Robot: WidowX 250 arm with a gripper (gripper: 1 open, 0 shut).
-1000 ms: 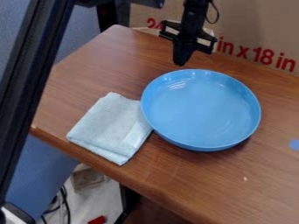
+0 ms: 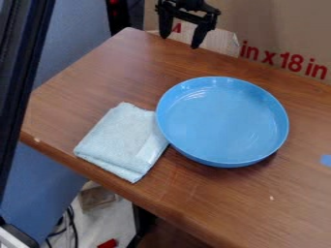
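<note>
My black gripper (image 2: pixel 180 35) hangs high at the top of the camera view, above the back edge of the wooden table, its two fingers spread apart with nothing seen between them. A large round blue plate (image 2: pixel 223 116) rests on the table at centre right. Left of it lies a folded pale blue cloth (image 2: pixel 119 142) near the front left edge.
A cardboard box (image 2: pixel 282 34) with red lettering stands behind the table. A dark frame (image 2: pixel 21 68) runs along the left side. The table's back left area (image 2: pixel 104 73) is bare. A small blue tape piece (image 2: pixel 324 160) is at the right.
The gripper has moved up and to the left, away from the plate toward the top edge of the view. The plate and cloth have not moved.
</note>
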